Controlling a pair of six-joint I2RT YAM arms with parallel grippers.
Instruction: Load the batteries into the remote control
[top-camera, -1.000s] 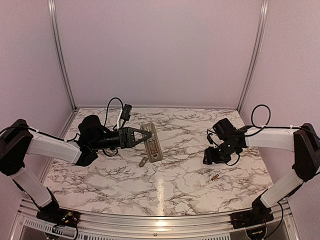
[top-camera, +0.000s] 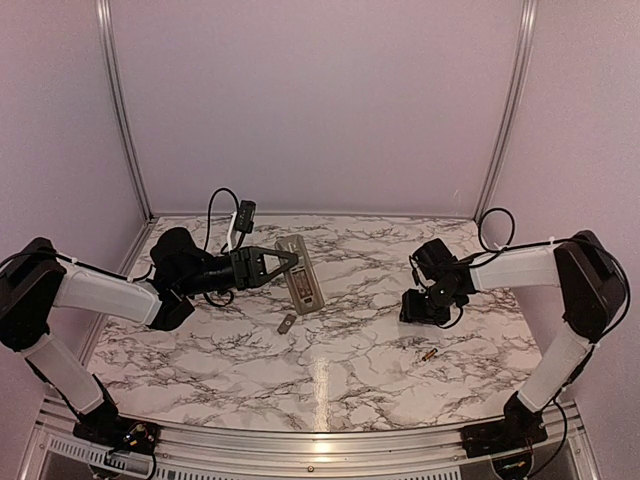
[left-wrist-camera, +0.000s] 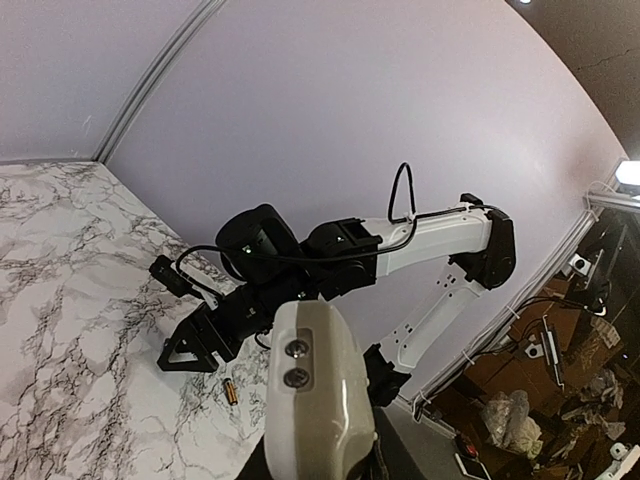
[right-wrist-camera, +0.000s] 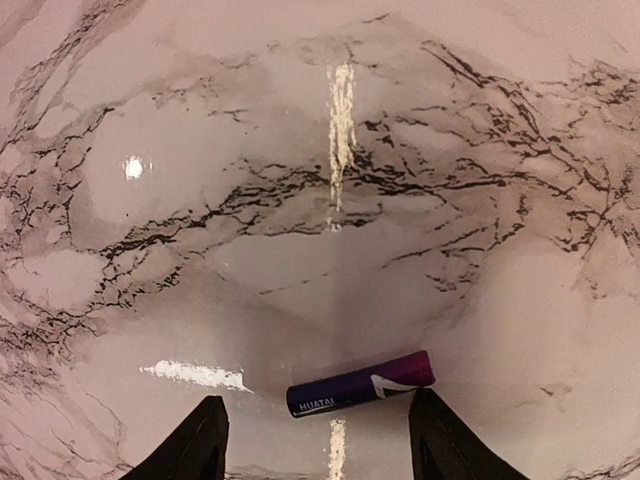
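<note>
My left gripper (top-camera: 283, 262) is shut on the remote control (top-camera: 305, 285), held tilted above the table with its battery bay showing in the top view; the left wrist view shows its end (left-wrist-camera: 315, 410) close up. The small battery cover (top-camera: 287, 324) lies on the table below it. A battery (right-wrist-camera: 360, 383) with a dark blue and purple wrap lies beneath my right gripper, which is open, its two fingertips just short of the battery in the right wrist view. In the top view that battery (top-camera: 430, 354) is small, in front of the right gripper.
The marble table (top-camera: 220, 370) is clear at the front left, the front middle and the back. Pale walls close in the back and sides, with a metal rail (top-camera: 310, 440) along the front edge.
The remote in my left gripper has risen slightly toward the back. My right gripper has shifted a little to the left, still over the table.
</note>
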